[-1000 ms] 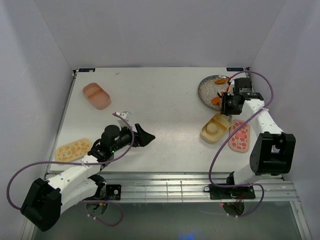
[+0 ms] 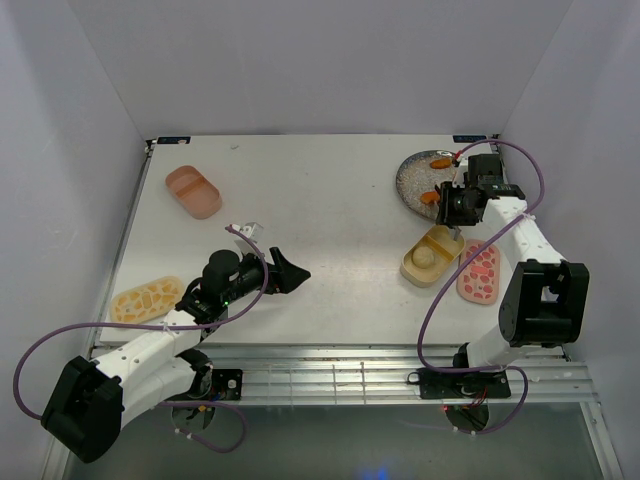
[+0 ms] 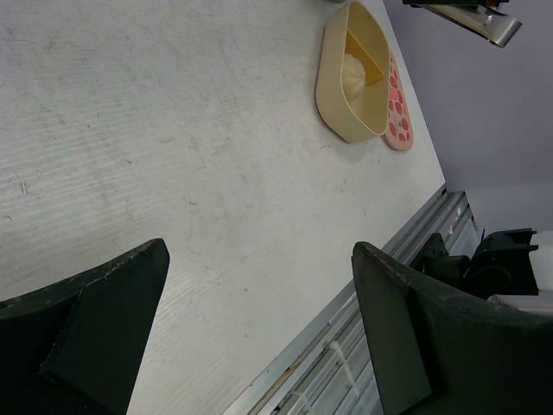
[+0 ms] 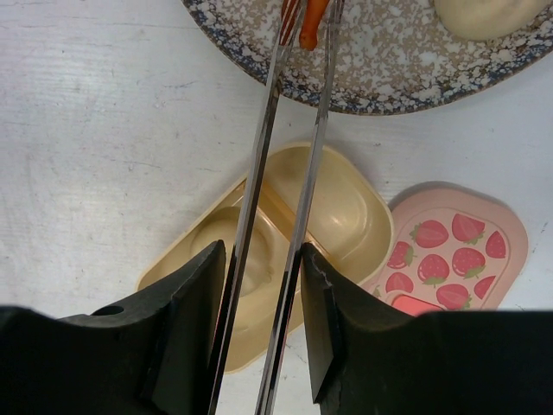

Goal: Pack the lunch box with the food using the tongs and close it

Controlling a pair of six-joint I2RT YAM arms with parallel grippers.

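A speckled plate [image 2: 414, 184] at the back right holds orange food pieces [image 2: 440, 163] and a pale piece [image 4: 488, 13]. My right gripper is over it with long metal tong-like strips, their tips around an orange piece [image 4: 311, 29]; whether it is gripped is unclear. Below the plate sits the cream divided lunch box [image 2: 420, 268] with a round pale item in one compartment. My left gripper [image 2: 280, 262] stands open and empty at the left middle.
A pink lid with strawberries [image 2: 478, 277] lies right of the box. A pink container [image 2: 193, 191] is at back left, a yellow patterned lid [image 2: 146, 300] at front left. The centre is clear.
The right arm has shifted very slightly over the plate. The left arm has not moved.
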